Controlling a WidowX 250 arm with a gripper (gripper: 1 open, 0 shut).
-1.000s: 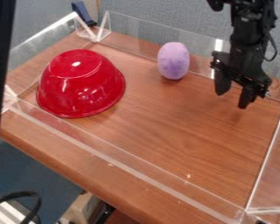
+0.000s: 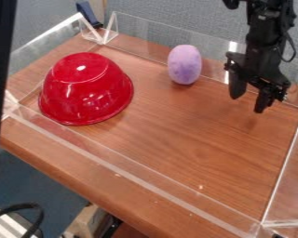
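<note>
A shiny red bowl (image 2: 86,86), rim down, rests on the left of the wooden table. A light purple egg-shaped object (image 2: 184,64) stands toward the back, right of the bowl. My black gripper (image 2: 249,93) hangs at the back right, above the table and to the right of the purple object, its fingers apart with nothing seen between them.
Clear plastic walls (image 2: 164,186) border the work area on the front, back and sides. The middle and front right of the table are bare. A black cable (image 2: 37,214) shows off the table at the lower left.
</note>
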